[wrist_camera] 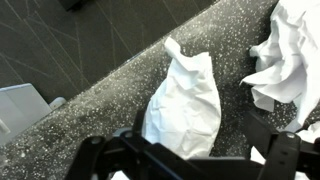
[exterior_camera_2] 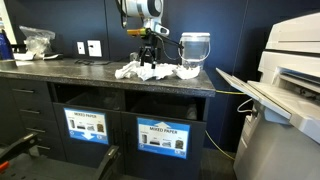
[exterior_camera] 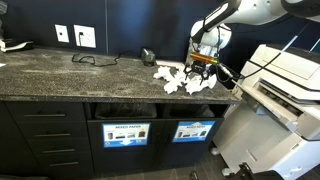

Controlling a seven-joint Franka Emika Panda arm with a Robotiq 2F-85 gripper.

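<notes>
My gripper (exterior_camera: 203,73) hangs open over the right end of the dark counter, just above the crumpled white papers (exterior_camera: 173,85). In the wrist view, one crumpled sheet (wrist_camera: 188,105) lies between and ahead of the open fingers, its lower end reaching down into the gap. A second crumpled paper (wrist_camera: 285,60) rests at the upper right, by the other finger. From the second exterior view, the gripper (exterior_camera_2: 150,57) stands over the paper pile (exterior_camera_2: 150,72). Whether the fingers touch any paper cannot be made out.
Below the counter (exterior_camera: 60,85) are two open bins with "mixed paper" labels (exterior_camera: 125,134). A clear container (exterior_camera_2: 194,47) stands behind the papers at the right. Black glasses or a cable (exterior_camera: 95,60) lie further left. A large white machine (exterior_camera: 285,75) sits at the right.
</notes>
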